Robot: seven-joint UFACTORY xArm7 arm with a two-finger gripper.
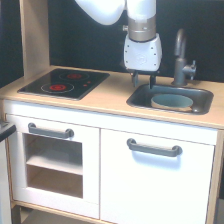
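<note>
My gripper point(143, 79) points down just above the counter at the sink's back left corner. Its two dark fingers stand apart, and I see nothing between them. A round, pale greenish dish point(172, 102), perhaps a bowl or pan, lies in the dark sink point(142, 97), to the right of and nearer than the gripper. Whether the fingertips touch the counter or sink rim, I cannot tell.
A dark tap point(180, 62) rises behind the sink, right of the gripper. The black stovetop point(63, 84) with red-marked burners lies left. Wooden counter point(110, 96) between them is clear. Below are white cabinet doors with grey handles point(154, 149).
</note>
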